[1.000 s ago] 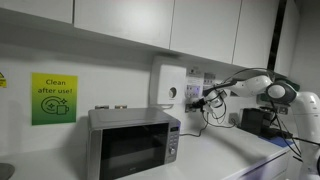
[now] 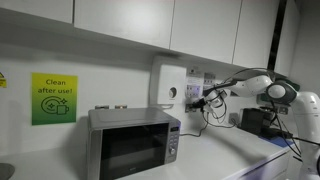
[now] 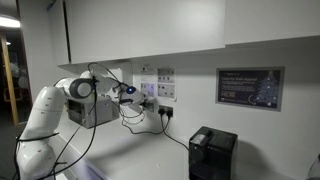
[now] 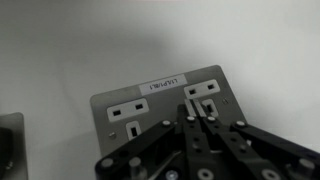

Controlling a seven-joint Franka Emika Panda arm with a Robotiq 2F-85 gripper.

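A grey double socket plate (image 4: 150,105) with a white label along its upper edge fills the middle of the wrist view, mounted on a pale wall. My gripper is shut, its narrow tips in front of the plate near the right socket; nothing shows between them. Whether the tips touch the plate cannot be told. In the first exterior view the arm reaches left along the wall, with the gripper (image 2: 197,105) by the wall sockets, right of the white dispenser (image 2: 167,81). The second exterior view shows the gripper (image 3: 141,98) small beside the socket group.
A microwave (image 2: 132,145) stands on the white counter (image 2: 215,150). Cables hang from the wall below the sockets, close to the arm. A black machine (image 3: 212,153) sits on the counter. Cupboards (image 2: 205,30) overhang above. Much of the counter's middle is clear.
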